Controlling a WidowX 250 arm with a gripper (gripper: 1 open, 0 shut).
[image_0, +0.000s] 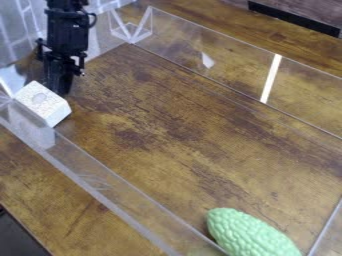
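The black arm reaches down at the upper left, its gripper low in the back-left corner of the clear-walled enclosure, just behind a white block. The fingertips are dark and partly hidden by the block, so the state of the fingers is hard to see. A green bumpy oblong object lies at the bottom right, far from the gripper.
Clear plastic walls border the wooden floor on several sides. The middle of the floor is bare. A dark slatted item stands outside at the top right.
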